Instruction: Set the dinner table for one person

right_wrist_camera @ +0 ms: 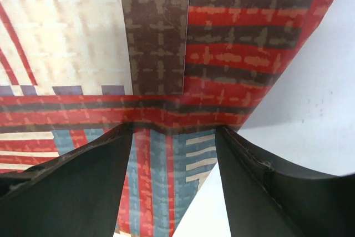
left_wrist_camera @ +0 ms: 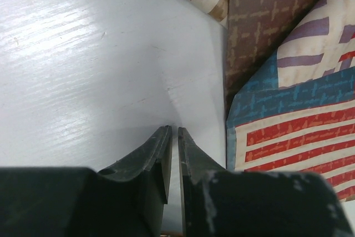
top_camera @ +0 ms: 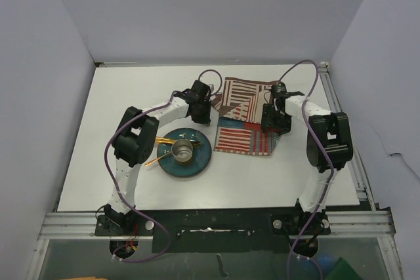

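A striped placemat cloth [top_camera: 243, 141] in red, blue, cream and brown lies folded and crooked across the back middle of the table. Its blue and red striped part [left_wrist_camera: 299, 137] shows in the left wrist view. Low over the cloth's right edge, my right gripper is open, the red and brown striped cloth [right_wrist_camera: 233, 54] passing below its fingers. My left gripper hangs left of the cloth above bare table, its fingertips a narrow gap apart with nothing between them. A dark teal plate [top_camera: 205, 162] holds a metal cup [top_camera: 182, 151] and gold-coloured cutlery [top_camera: 159, 159].
The plate stands in front of the left gripper, left of the cloth. White table [top_camera: 256, 188] is bare along the front, at the far left and right of the cloth. Table rails [top_camera: 341, 109] and walls bound the sides.
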